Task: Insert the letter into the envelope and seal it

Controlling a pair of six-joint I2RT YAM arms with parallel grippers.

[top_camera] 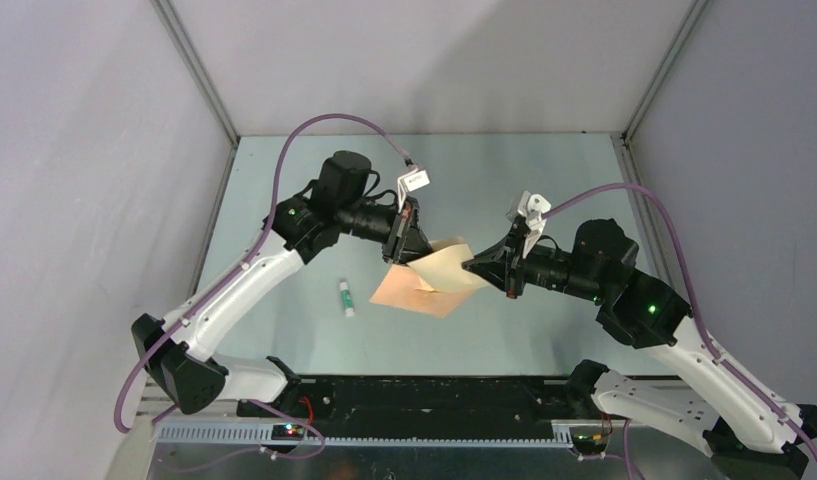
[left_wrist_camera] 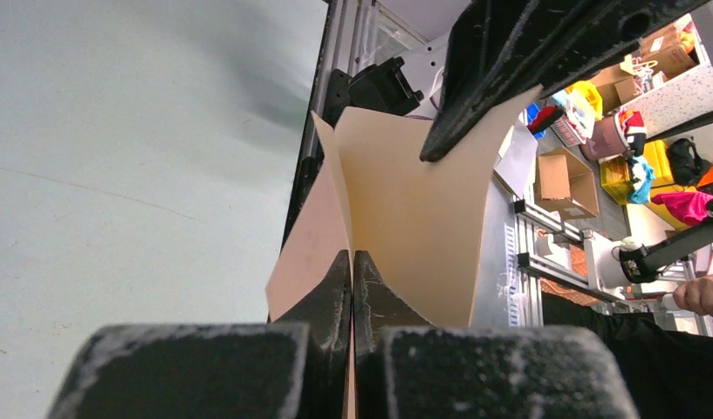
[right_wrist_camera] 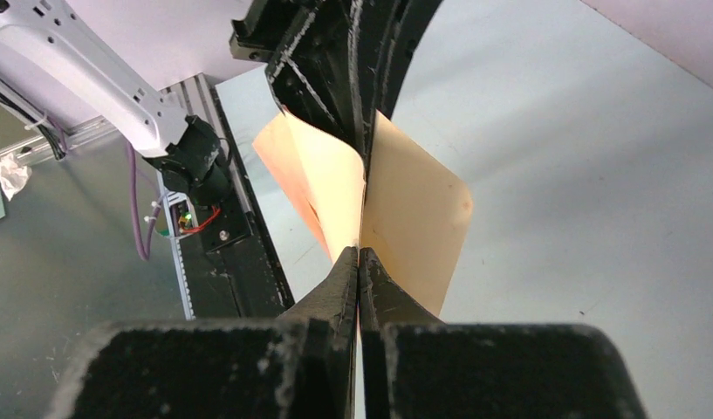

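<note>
Between my arms in the top view is thin folded paper: a peach sheet below and a cream piece tilted over it. It looks like the envelope; I cannot tell the letter apart from it. My left gripper is at its upper left, shut, and in the left wrist view the paper's edge runs between its fingers. From the right, my right gripper is shut at the cream piece's edge. In the right wrist view, cream paper and a tan side meet at its fingertips.
A small glue stick lies on the table to the left of the paper. The two grippers are close together, with only paper between them. The far part and both sides of the table are otherwise clear.
</note>
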